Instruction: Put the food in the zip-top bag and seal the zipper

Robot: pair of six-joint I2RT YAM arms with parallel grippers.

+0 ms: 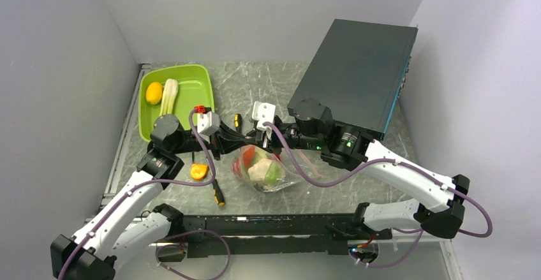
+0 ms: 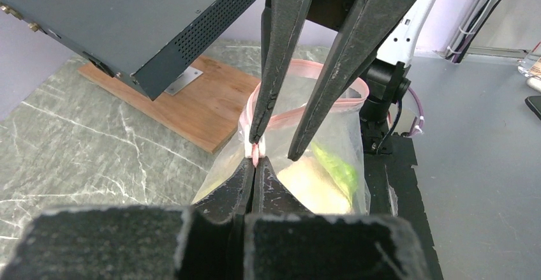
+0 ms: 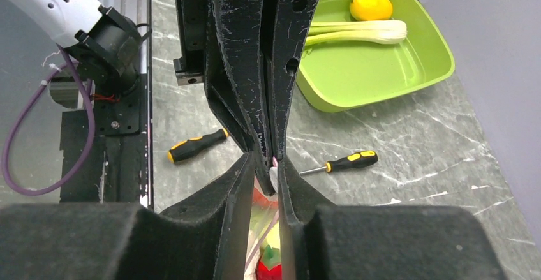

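The clear zip top bag (image 1: 263,173) stands in the middle of the worktop with food inside, a pale cauliflower piece (image 2: 319,181) among it. Its pink-edged mouth (image 2: 348,103) gapes. My left gripper is shut on one end of the bag's rim, where a thin pink strip and a white zipper slider (image 2: 262,147) stick out just past the fingertips. My right gripper is part open, one finger close over that slider and the other over the bag's side. In the right wrist view, the left gripper's tips lie between the right fingers.
A green tray (image 1: 207,92) at the back left holds a lemon (image 1: 154,93) and a pale stalk vegetable (image 1: 169,95). Screwdrivers (image 1: 218,194) and a yellow-orange item (image 1: 199,172) lie near the bag. A large dark box (image 1: 357,69) fills the back right.
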